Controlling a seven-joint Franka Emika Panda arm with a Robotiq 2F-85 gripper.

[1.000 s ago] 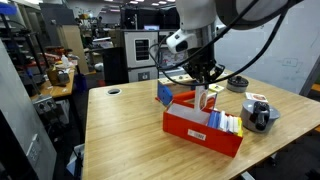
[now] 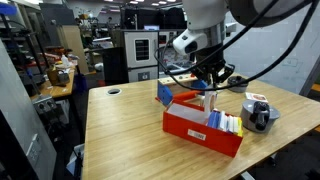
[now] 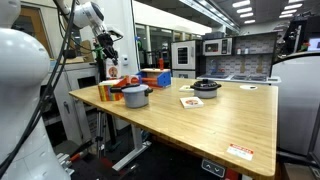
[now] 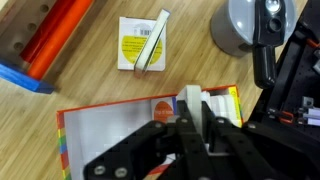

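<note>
My gripper (image 2: 212, 82) points down above the red box (image 2: 188, 126). It is shut on a thin white item (image 2: 210, 102), which looks like a book or slim packet standing upright. In the wrist view the white item (image 4: 194, 104) shows edge-on at the gripper, over the box's right part. Upright books (image 2: 229, 123) fill the right end of the box; its white-floored left part (image 4: 95, 135) looks empty. Whether the held item's lower edge touches the box floor is hidden.
A grey pot (image 2: 260, 115) with a dark handle stands close to the box's right side. Behind the box is a wooden rack with blue ends and an orange rod (image 4: 38, 60). A yellow and white card (image 4: 135, 35) lies on the table with a slim pale object (image 4: 152, 40) across it. Table on the left is clear.
My gripper has moved a little to the right, carrying the white item with it. The box has not visibly moved.
</note>
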